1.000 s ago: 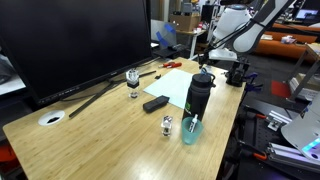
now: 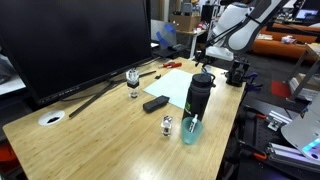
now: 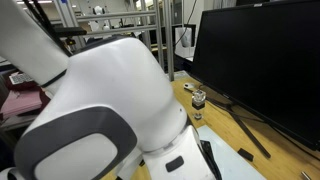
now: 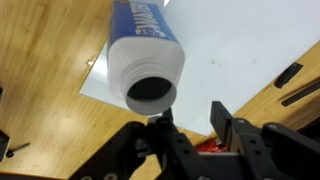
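In the wrist view a bottle (image 4: 148,62) with a blue label and a pale rim round a dark opening stands at upper left. My gripper reaches in from the bottom of that view, its dark fingers apart with white paper (image 4: 203,65) visible in the gap. The bottle's opening lies just beyond the left finger; whether they touch is unclear. At the far right of the table in the first exterior view, a small light-blue thing (image 2: 207,69) shows near the arm. My arm (image 3: 120,105) fills much of the second exterior view, hiding the gripper.
A tall black cylinder (image 2: 198,102) stands beside a teal cup (image 2: 191,133) near the table's front edge. A dark block (image 2: 156,103) and small silver-white objects lie around. The monitor (image 2: 80,45) lines the back. Bare wood is free at left.
At the upper right of the first exterior view the white arm has shifted slightly. The cylinder, cup and other table objects stay where they were.
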